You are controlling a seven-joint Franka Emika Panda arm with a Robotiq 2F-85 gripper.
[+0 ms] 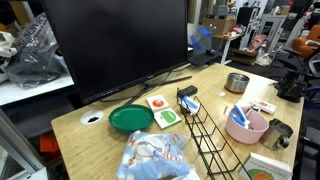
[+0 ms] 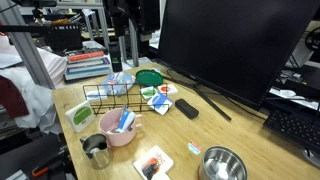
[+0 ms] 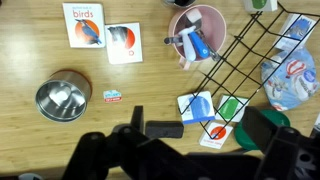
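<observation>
My gripper stands open above the table, its two dark fingers wide apart and nothing held between them in the wrist view. Below it lie a black oblong object (image 3: 164, 129) and small picture cards (image 3: 196, 106). A pink bowl (image 3: 178, 22) with a blue-and-white item (image 3: 198, 43) inside sits at the top of that view. Beside the bowl runs a black wire rack (image 1: 205, 140). To the left is a round steel pot (image 3: 63, 96) with something small and pale in it.
A green plate (image 1: 131, 118) and a plastic bag with contents (image 1: 153, 157) lie beyond the rack. A metal mug (image 2: 96, 150) is close to the bowl. Along the back stands a large black monitor (image 1: 120, 45). Picture cards and a small block lie on the wood near the pot.
</observation>
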